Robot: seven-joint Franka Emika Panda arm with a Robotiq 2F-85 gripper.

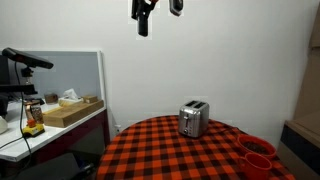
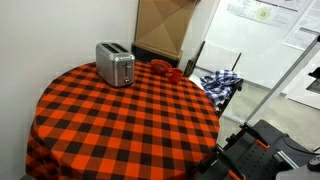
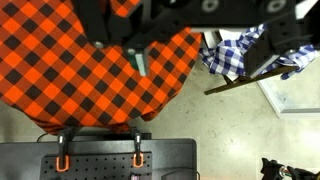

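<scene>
Dark parts of my gripper (image 1: pixel 158 14) hang at the top edge of exterior view 1, high above the table and cut off by the frame. In the wrist view its dark, blurred parts fill the top, with a small greenish piece (image 3: pixel 139 63) among them; whether the fingers are apart or together is unclear. A silver two-slot toaster (image 1: pixel 194 119) stands upright on the red-and-black checked cloth (image 1: pixel 150 150), well below and apart from the gripper. Exterior view 2 shows the toaster (image 2: pixel 115 65) near the table's far side. Nothing visibly touches it.
Two red containers (image 1: pixel 256 163) stand at the table's right side. A side table (image 1: pixel 50 137) with boxes and a small yellow device is at the left. A chair with a blue checked cloth (image 2: pixel 219 83) stands beyond the table. The middle of the checked cloth is clear.
</scene>
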